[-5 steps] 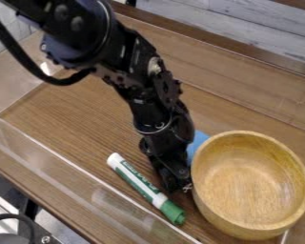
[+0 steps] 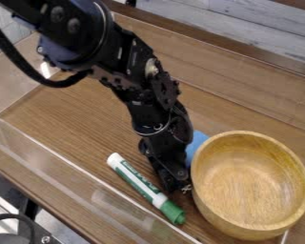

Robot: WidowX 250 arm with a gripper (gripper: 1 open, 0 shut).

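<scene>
My black gripper (image 2: 171, 172) reaches down from the upper left to the wooden tabletop, right beside the left rim of a wooden bowl (image 2: 248, 191). Its fingers are dark and overlap, so whether they hold anything cannot be told. A blue object (image 2: 198, 141) sits behind the gripper and bowl, mostly hidden. A white marker with a green cap (image 2: 144, 185) lies diagonally just left of the gripper.
Bare table (image 2: 244, 95) fills the back and right, with a pale wall behind. A clear plastic edge runs along the near left, with dark cables at the lower left corner.
The arm has shifted very slightly; the bowl, marker and blue object look unmoved.
</scene>
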